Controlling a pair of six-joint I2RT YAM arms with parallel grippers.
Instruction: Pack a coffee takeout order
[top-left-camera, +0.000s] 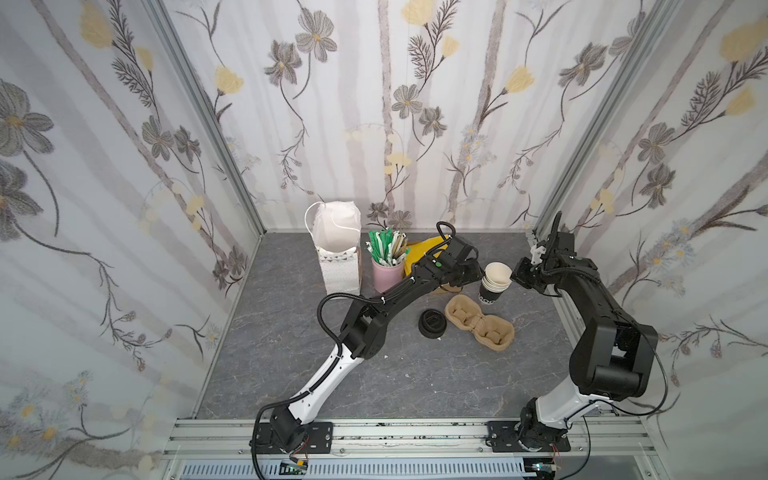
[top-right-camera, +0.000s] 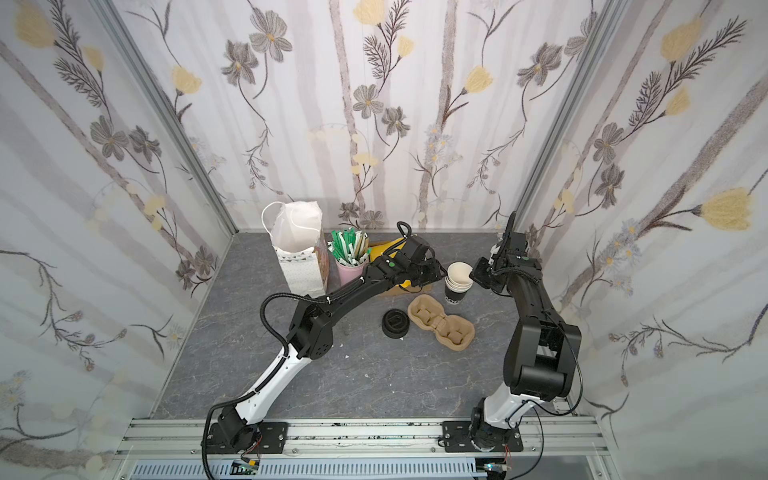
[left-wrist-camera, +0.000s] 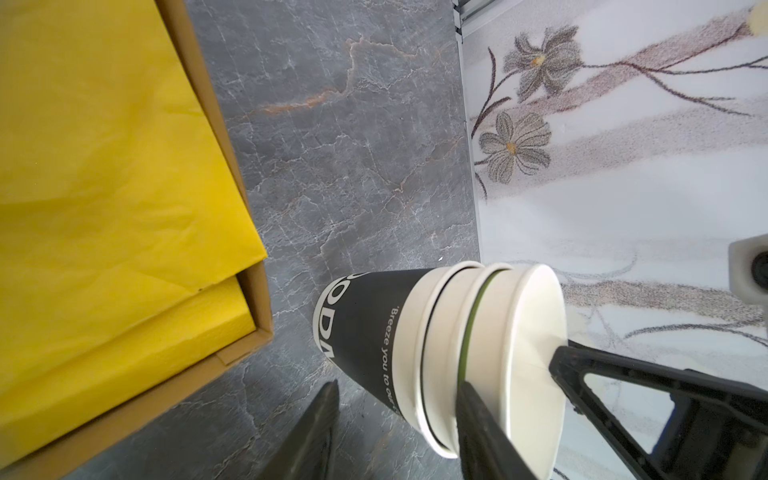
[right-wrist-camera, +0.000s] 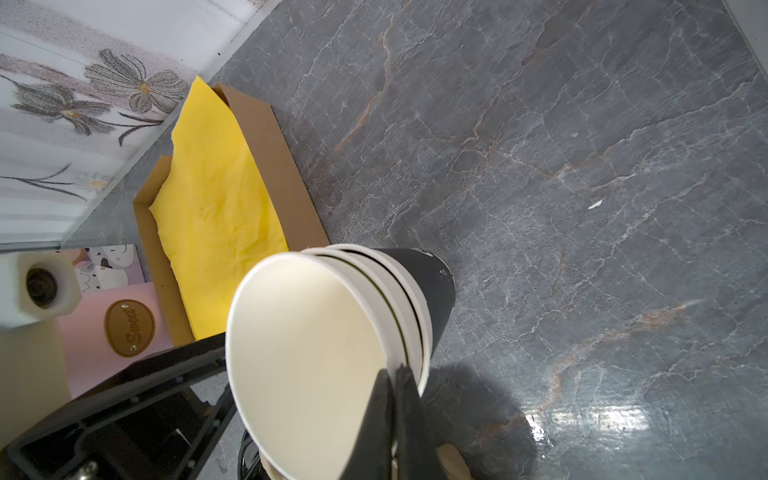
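A stack of paper cups (top-left-camera: 493, 284), white rims over a black printed body, is held up between the two grippers at back right. My left gripper (top-left-camera: 477, 270) is shut on the stack at its rims; the left wrist view shows the cups (left-wrist-camera: 372, 336) sideways beside a box. My right gripper (top-right-camera: 477, 273) is shut at the stack's right; its fingers are at the near rim in the right wrist view, partly blurred. A brown cup carrier (top-left-camera: 492, 330) and black lids (top-left-camera: 432, 321) lie in front.
A white bag (top-left-camera: 337, 268) and pink holder of wrapped items (top-left-camera: 387, 277) stand at back left. A box of yellow paper (right-wrist-camera: 212, 224) is behind the left arm. The table's front is clear.
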